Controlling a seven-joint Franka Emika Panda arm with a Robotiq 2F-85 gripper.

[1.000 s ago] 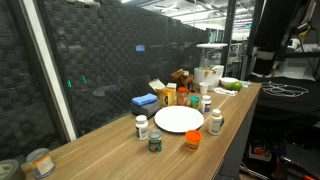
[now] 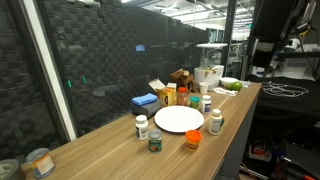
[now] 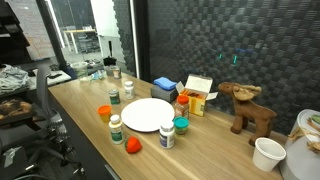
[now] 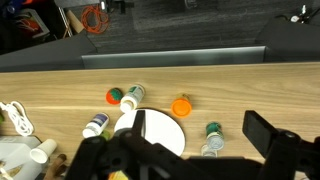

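Observation:
High over the table's front edge hangs my gripper, open, its dark fingers set wide apart with nothing gripped. Below it in the wrist view lie a white plate point(image 4: 160, 133), an orange cup point(image 4: 181, 106), a white bottle point(image 4: 132, 97) and a red tomato point(image 4: 113, 96). A green-lidded jar point(image 4: 214, 130) is near the right finger. In exterior view 2 the tomato point(image 3: 133, 145) rests between the green-labelled bottle point(image 3: 116, 130) and another white bottle point(image 3: 167, 135). The plate point(image 2: 180, 119) looks empty.
Along the back stand a blue sponge-like block point(image 3: 164, 84), an open yellow box point(image 3: 197, 95), a brown moose toy point(image 3: 250, 108) and a white cup point(image 3: 268, 153). Bare wood point(image 2: 100, 155) stretches across the table's near left. Cables point(image 4: 95, 18) lie beyond the edge.
The arm at the upper right of exterior view 1 has shifted slightly since a second ago. Everything on the table has stayed in place.

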